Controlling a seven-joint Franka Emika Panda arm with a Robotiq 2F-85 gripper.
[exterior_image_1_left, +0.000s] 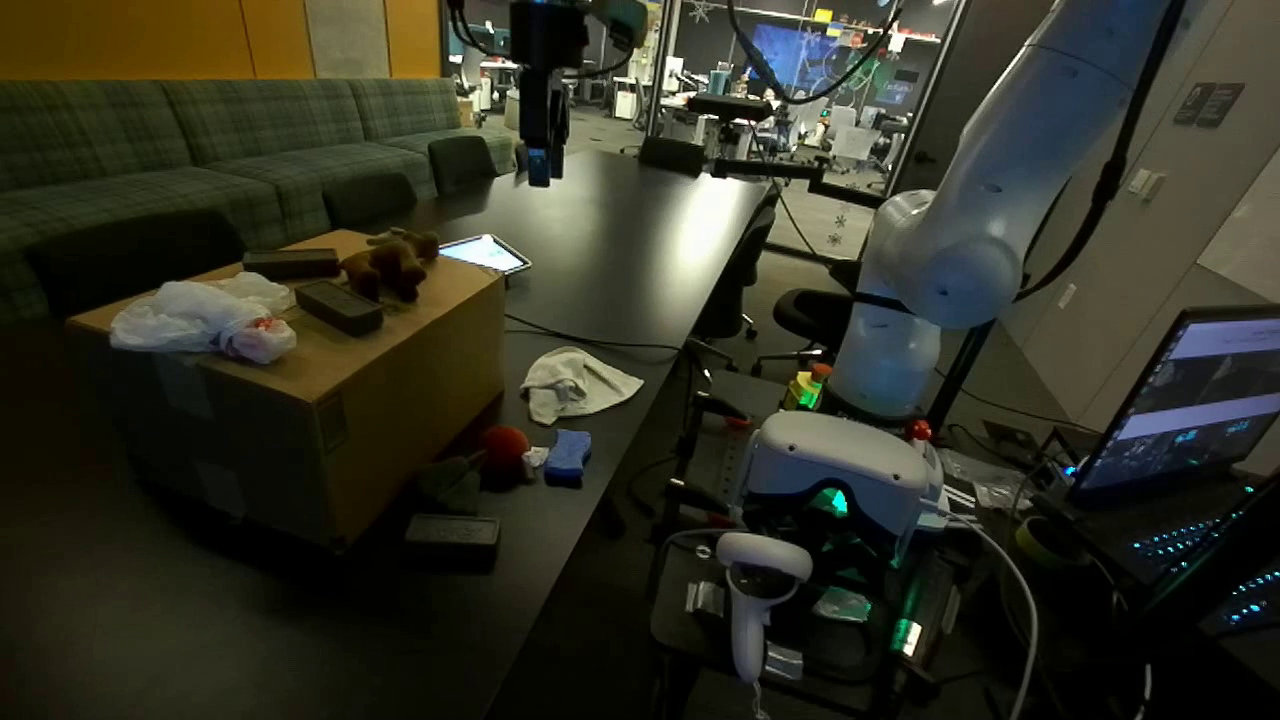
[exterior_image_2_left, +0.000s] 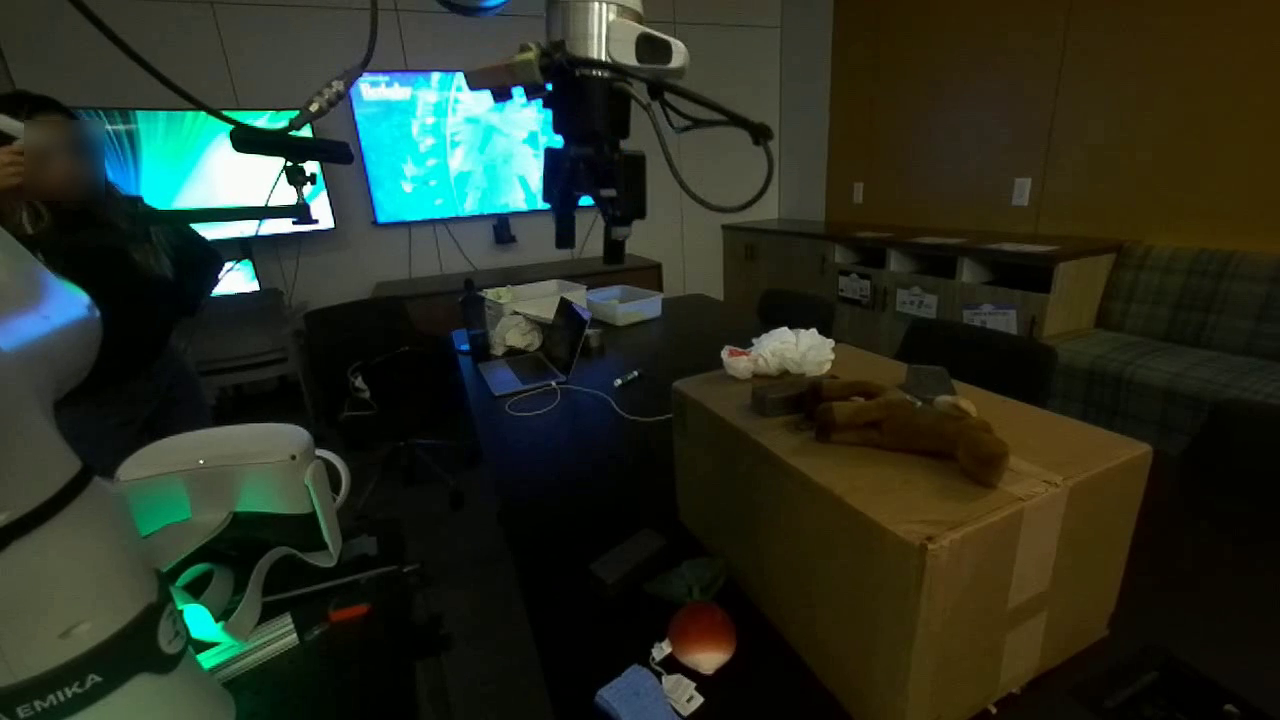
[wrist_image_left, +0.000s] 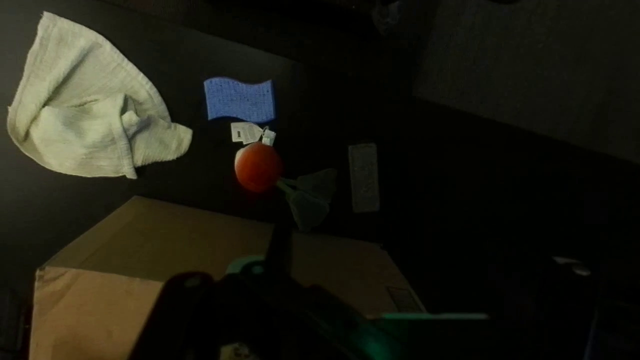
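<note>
My gripper (exterior_image_2_left: 590, 240) hangs high above the table, open, with nothing between its fingers. In the wrist view, below it, lie a crumpled whitish cloth (wrist_image_left: 90, 114), a wavy blue sponge (wrist_image_left: 240, 99), a red round plush vegetable (wrist_image_left: 258, 167) with green leaves and a tag, and a dark block (wrist_image_left: 363, 177). A cardboard box (exterior_image_1_left: 420, 396) stands beside them. On its top are a white plastic bag (exterior_image_1_left: 198, 318), a brown plush toy (exterior_image_2_left: 912, 426) and two dark blocks, one of them the nearer block (exterior_image_1_left: 341, 307). My gripper touches none of these.
A tablet (exterior_image_1_left: 486, 253) and a cable rest on the table beyond the box. Exterior view 2 shows a laptop (exterior_image_2_left: 528, 366) and a pale bin (exterior_image_2_left: 624, 305) at one end. Bare tabletop (exterior_image_1_left: 606, 270) lies beyond the cloth.
</note>
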